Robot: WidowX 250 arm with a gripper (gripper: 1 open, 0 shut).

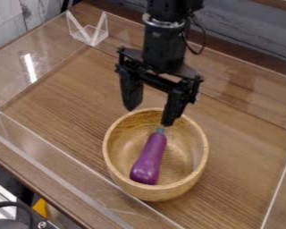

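Note:
A round wooden bowl (188,174) sits at the lower middle of the wooden table, holding a purple eggplant-like object (148,161) lying lengthwise. My black gripper (152,103) hangs over the back of the bowl, open, its two fingers spread apart above the rim, with nothing visible between them.
The table (56,98) is clear to the left and right of the bowl. A clear plastic object (88,27) stands at the back left near the table's edge. Something yellow shows at the lower left beyond the edge.

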